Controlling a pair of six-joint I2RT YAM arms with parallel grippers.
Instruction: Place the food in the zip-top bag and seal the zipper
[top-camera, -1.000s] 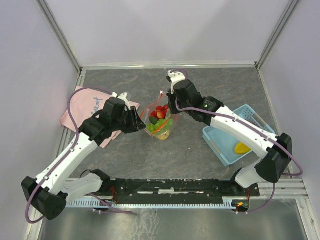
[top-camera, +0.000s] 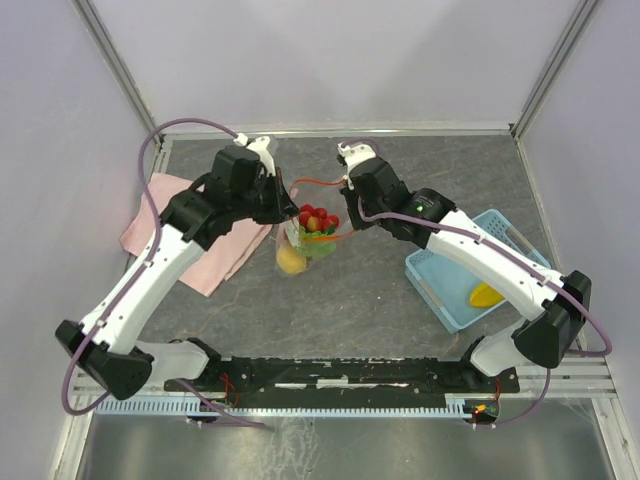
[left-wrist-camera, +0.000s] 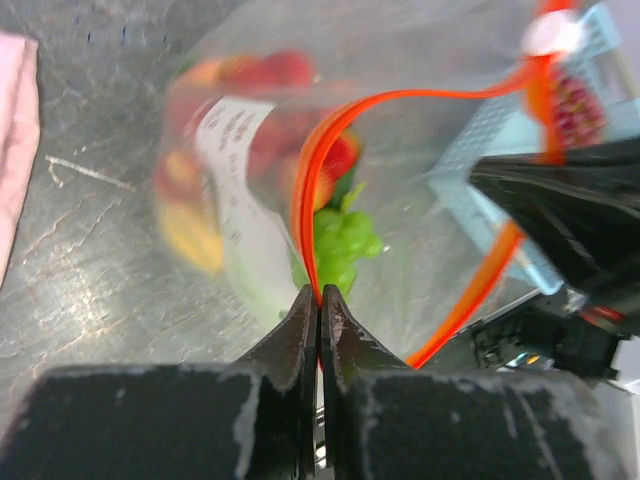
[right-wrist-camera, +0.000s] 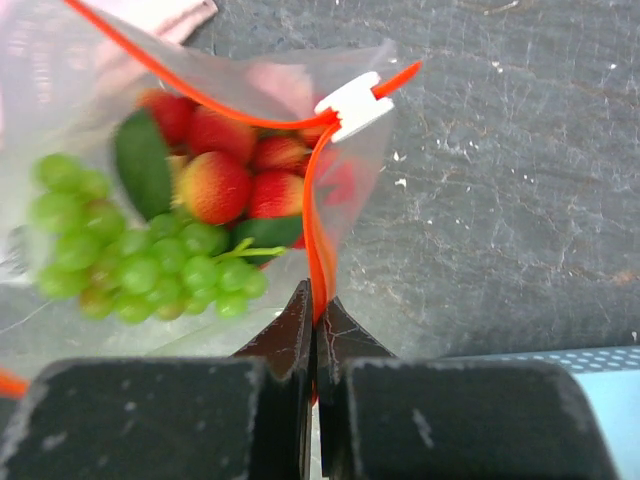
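A clear zip top bag (top-camera: 290, 240) with an orange zipper hangs between both grippers, its mouth spread open. Inside lie red round fruit (right-wrist-camera: 215, 188), green grapes (right-wrist-camera: 150, 265), dark green leaves and something yellow (top-camera: 291, 260) at the bottom. My left gripper is shut on the bag's orange-edged rim at the left. On the opposite side, my right gripper is shut on the bag's orange rim. A white slider (right-wrist-camera: 355, 105) sits on the zipper near the right gripper's side.
A light blue basket (top-camera: 430, 300) stands at the right, holding a yellow item (top-camera: 485, 295) and something reddish partly behind the right arm. A pink cloth (top-camera: 225, 262) lies at the left under the left arm. The grey table's front middle is clear.
The left fingers, apart from each other a second ago, are closed on the rim. The left gripper has moved up and away, swinging the bag leftward and stretching its mouth. The right arm barely moved.
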